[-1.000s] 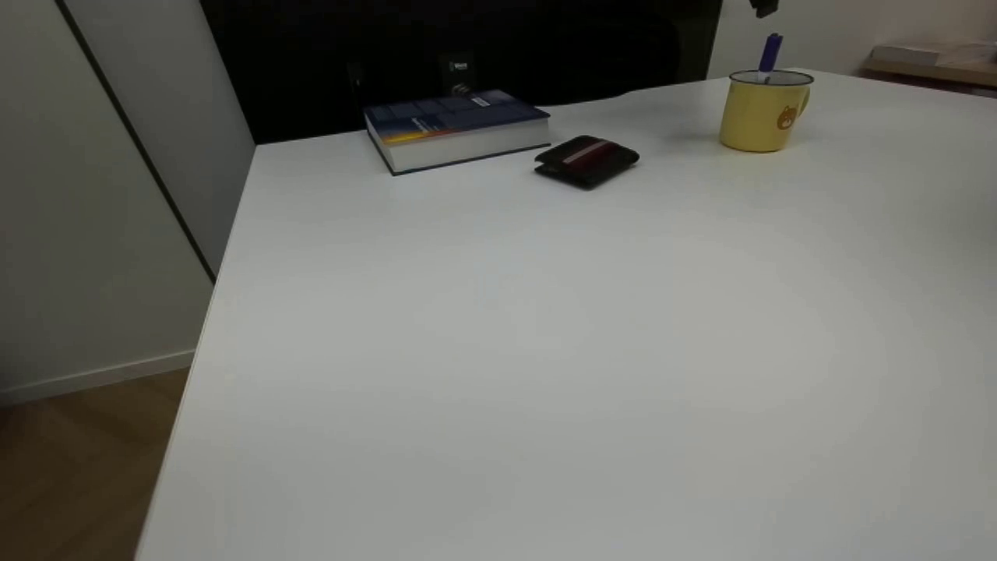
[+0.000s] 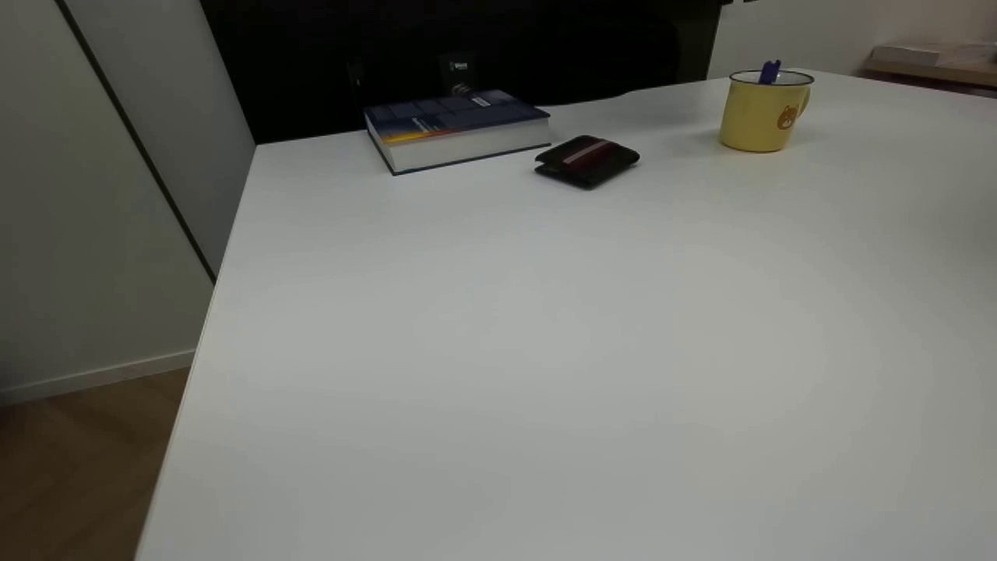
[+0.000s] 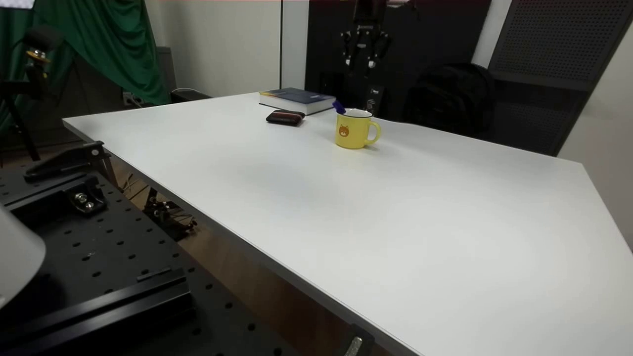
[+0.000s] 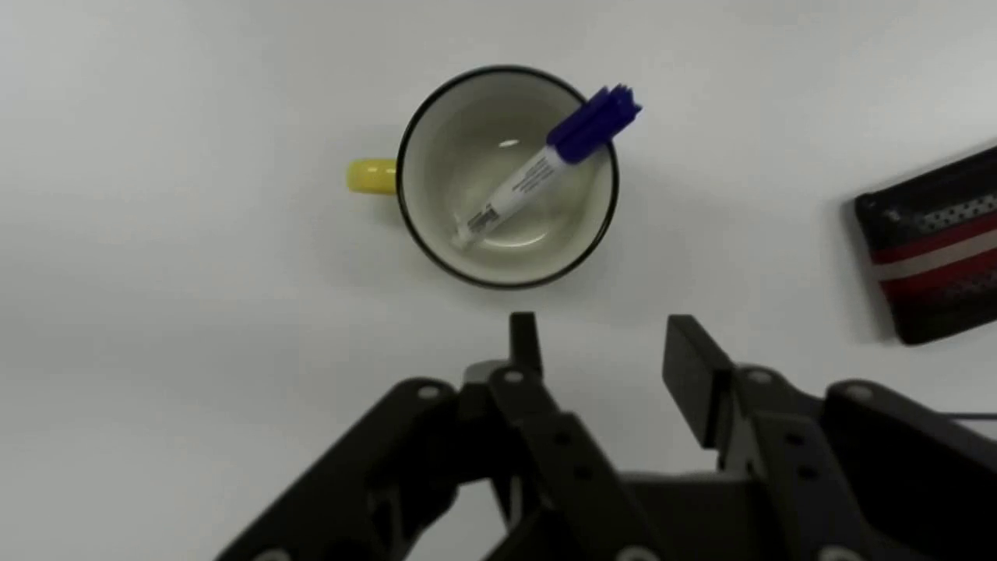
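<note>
A yellow mug (image 4: 439,168) with a dark rim and a bear picture stands upright on the white table. Inside it a marker (image 4: 519,192) leans against the wall, its blue cap poking over the rim. My gripper hangs above the table, to the near side of the mug in the wrist view. Its fingers stand apart, and only bare table shows between them. In exterior view 2 the gripper (image 3: 362,63) is high up, over the back of the table, clear of the mug (image 3: 351,130).
A dark wallet with a red and white stripe (image 2: 589,162) lies near a thick blue book (image 2: 458,126) at the table's back edge. The front and middle of the table (image 2: 561,374) are bare.
The marker was more upright in the mug; now it sits lower and tilts toward the rim. The dark gripper tip above the mug has risen almost out of exterior view 1.
</note>
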